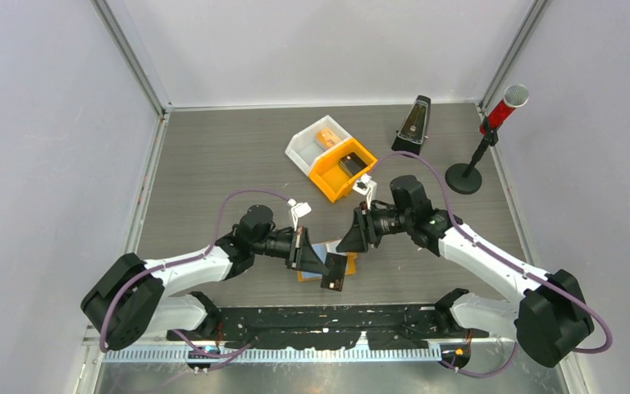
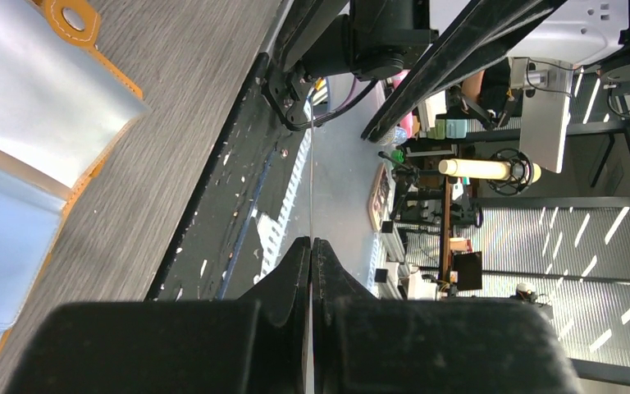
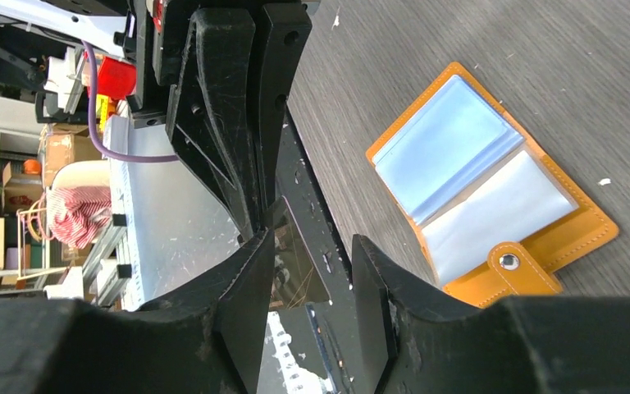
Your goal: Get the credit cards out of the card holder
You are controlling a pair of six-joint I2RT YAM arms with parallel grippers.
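Note:
My left gripper is shut on a thin dark card (image 1: 335,272), which appears edge-on as a fine line in the left wrist view. In the right wrist view, the card's dark face (image 3: 297,256) shows below the left arm's fingers (image 3: 250,217). The tan card holder (image 3: 595,232) lies open on the table, with its pale blue and clear sleeves (image 3: 447,148) facing up and its snap tab (image 3: 513,263) on one side. Close to the card, my right gripper stands open, and nothing appears gripped by it.
Farther back is a bin with a white half (image 1: 297,152) and an orange half (image 1: 328,182); an orange item (image 1: 326,138) and a dark item (image 1: 352,164) lie in them. A metronome (image 1: 413,127) and a microphone stand (image 1: 463,177) occupy the back right. Bare table surrounds the holder.

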